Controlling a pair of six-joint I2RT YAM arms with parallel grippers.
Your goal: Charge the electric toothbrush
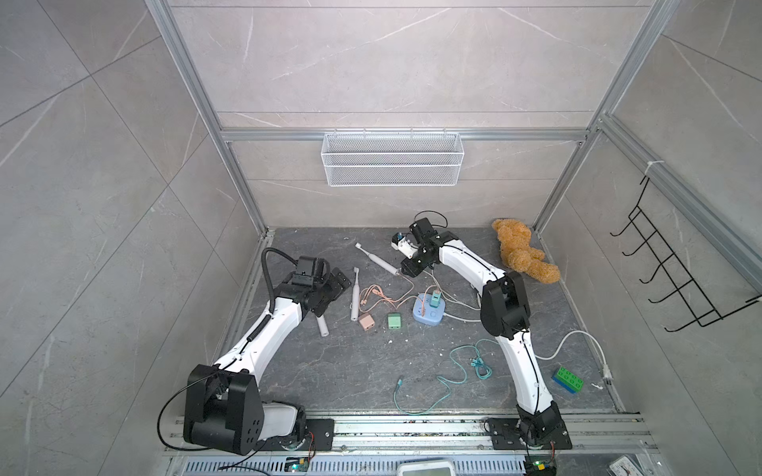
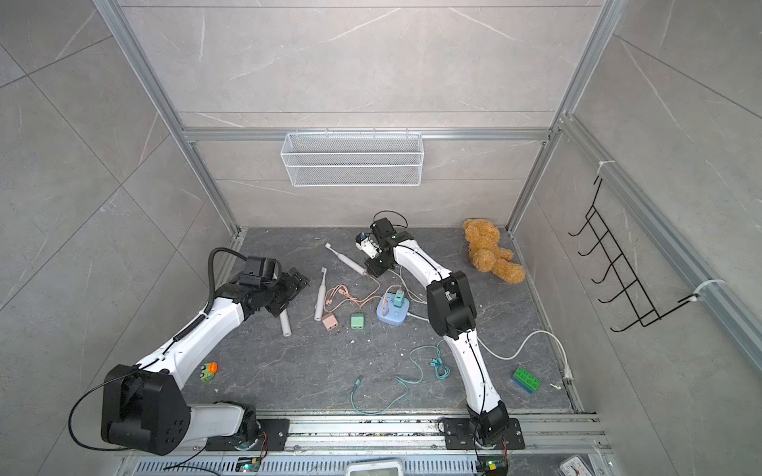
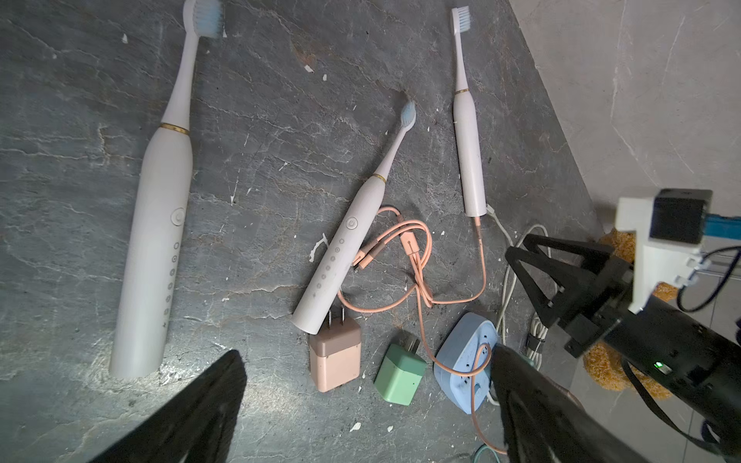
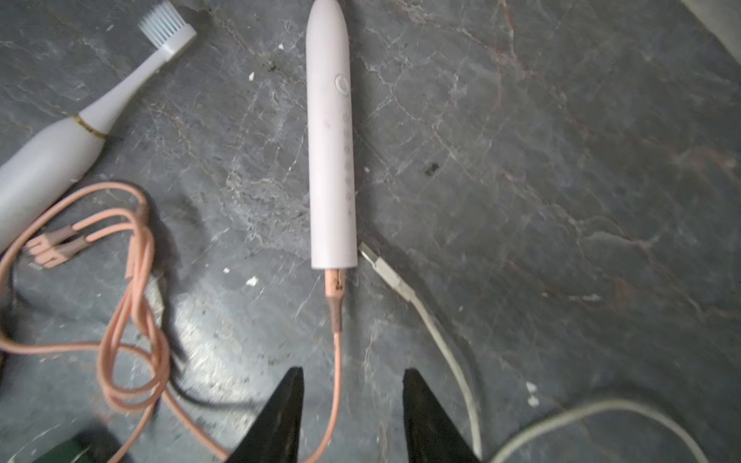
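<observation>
Three white toothbrushes lie on the dark table: one under the left arm (image 3: 154,254), a middle one (image 3: 339,254), and a rear one (image 4: 332,139). A pink cable plug (image 4: 335,293) is at the rear brush's base, a pale USB plug (image 4: 386,274) beside it. A pink charger (image 3: 335,355), green charger (image 3: 397,374) and blue power strip (image 3: 459,362) lie in front. My left gripper hangs open over the left brushes. My right gripper is open above the rear brush's cables, nothing between its fingers.
A teddy bear (image 1: 516,242) lies at the back right. A teal cable (image 1: 444,380) and green-blue block (image 1: 568,379) are at the front. A wire basket (image 1: 392,158) hangs on the back wall, a hook rack on the right.
</observation>
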